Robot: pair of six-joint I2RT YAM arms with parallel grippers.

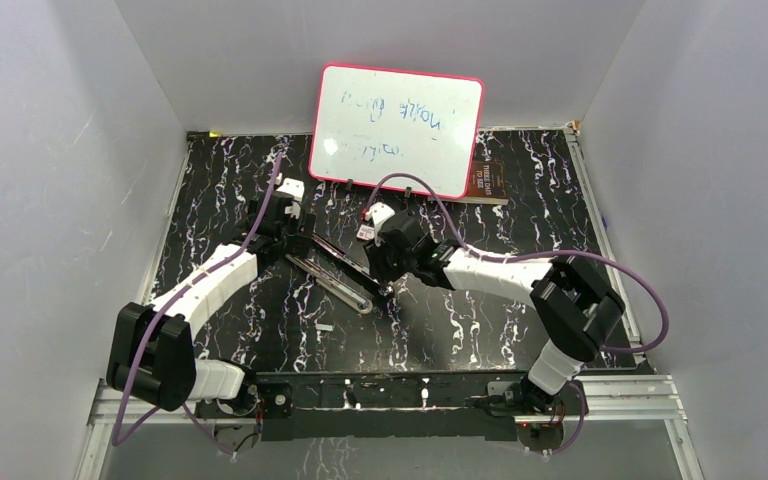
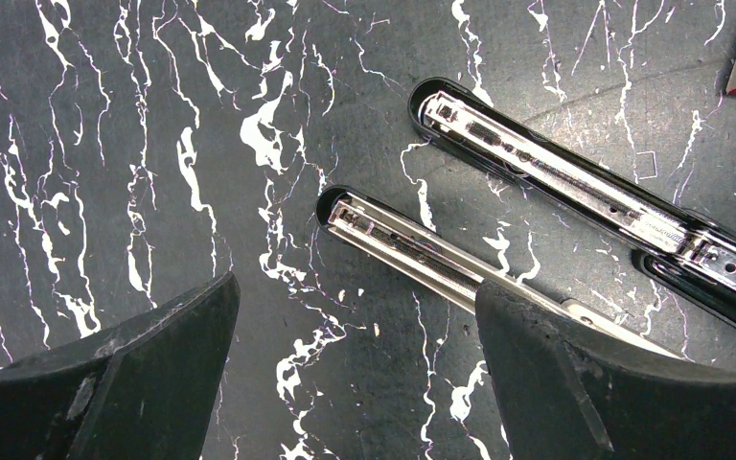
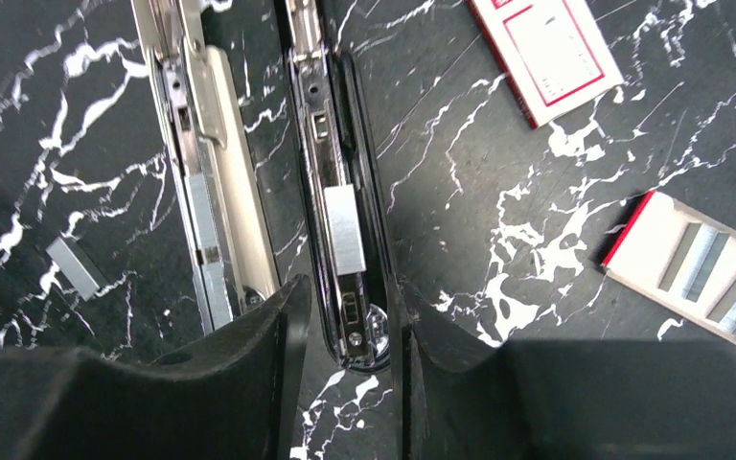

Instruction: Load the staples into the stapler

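Observation:
Two opened-out staplers lie side by side: a black stapler [image 3: 323,144] [image 2: 556,172] and a cream one [image 3: 235,172] [image 2: 412,251]. In the black one's channel rests a grey staple strip [image 3: 345,228]; the cream one's channel bears grey strips [image 3: 201,213] too. A loose staple strip [image 3: 75,266] [image 1: 324,327] lies on the table beside the cream stapler. My right gripper is over the black stapler's near end, its fingers parted, nothing gripped between them. Wide open and empty, my left gripper hovers above the staplers' far ends.
Right of the black stapler are a red-and-white box [image 3: 551,53] and an open tray [image 3: 700,273] holding several staple strips. A whiteboard [image 1: 397,130] and a book [image 1: 487,182] stand at the back. The table's front right is clear.

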